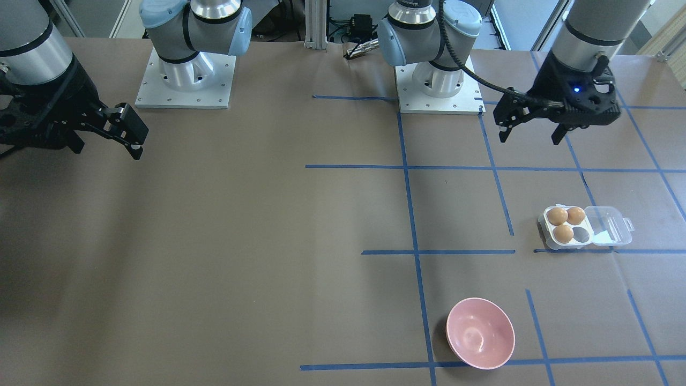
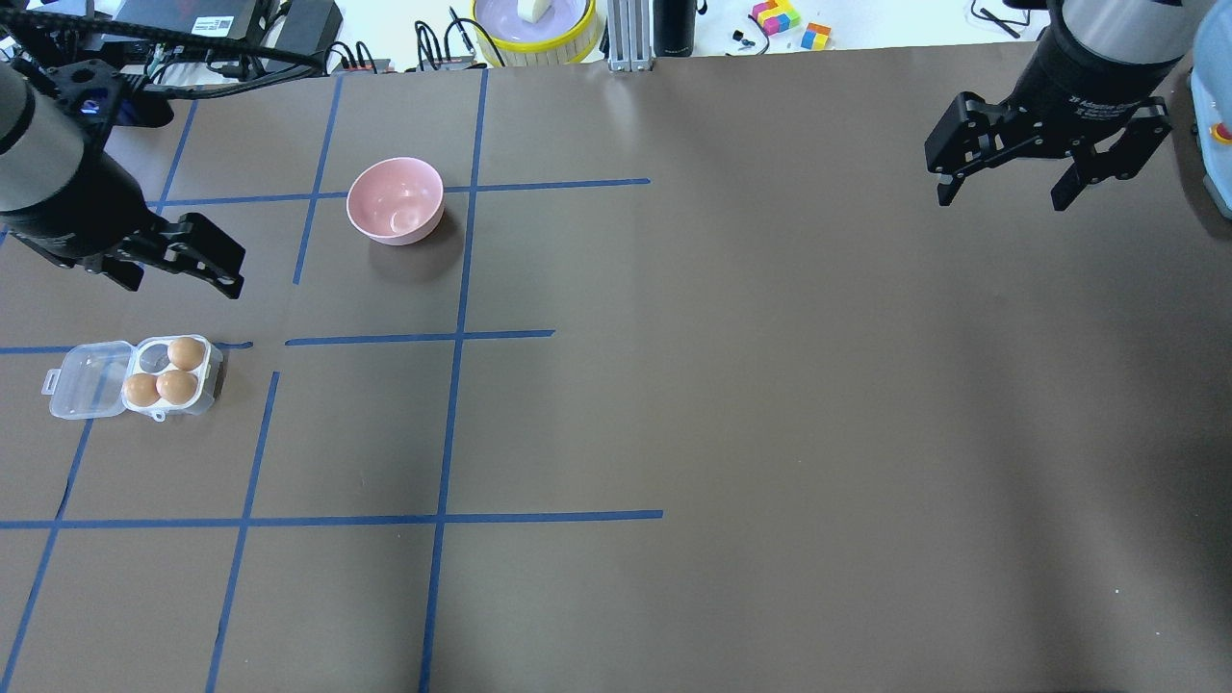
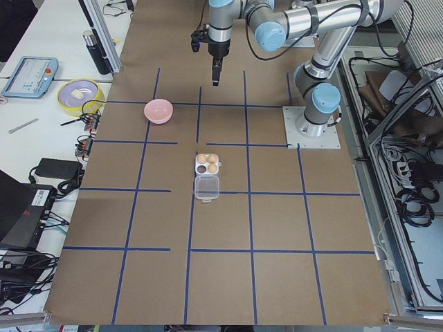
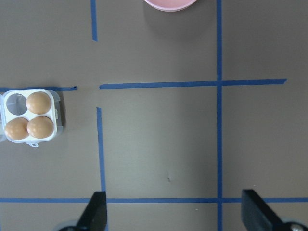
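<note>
A clear egg carton [image 1: 582, 235] lies open on the taped table, holding three brown eggs and one empty cup; in the wrist view it is at left [image 4: 31, 115]. A pink bowl [image 1: 480, 333] stands apart from it, partly cropped at the top of the wrist view [image 4: 171, 4]. My gripper [image 1: 529, 138] hangs above the table, its fingers apart at the bottom of the wrist view [image 4: 172, 207], nothing between them.
A second arm's black gripper [image 1: 109, 135] hangs at the left in the front view. The middle of the table [image 2: 751, 404] is bare. Equipment and cables lie on a white bench beyond the edge.
</note>
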